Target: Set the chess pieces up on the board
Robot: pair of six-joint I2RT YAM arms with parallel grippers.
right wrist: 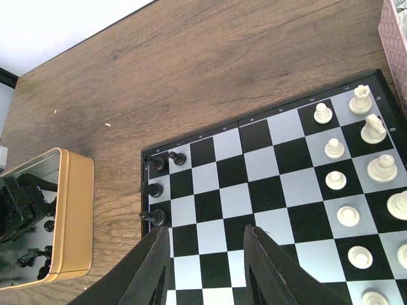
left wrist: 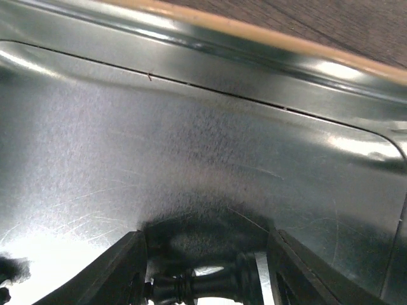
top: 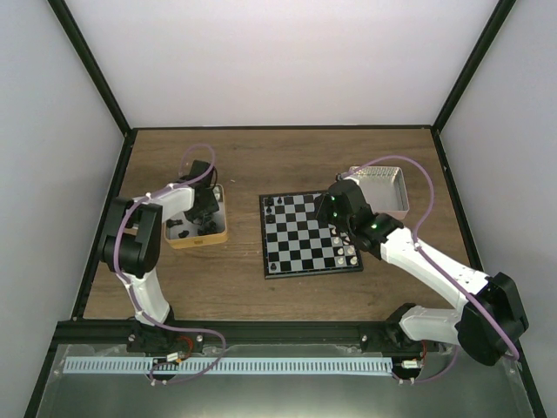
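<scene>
In the left wrist view my left gripper is low inside the metal-lined box, shut on a black chess piece [left wrist: 222, 286] lying sideways. More black pieces lie in the tan box [right wrist: 76, 216]. The chessboard [top: 305, 244] carries white pieces [right wrist: 372, 130] along its right side and several black pieces [right wrist: 152, 190] along its left, seen upright from the right wrist view. My right gripper hangs over the board, open, with no piece visible between its fingers.
A pale perforated basket [top: 383, 187] stands behind the board at the right. Bare wooden table [top: 261, 157] shows at the back and between the tan box and the board.
</scene>
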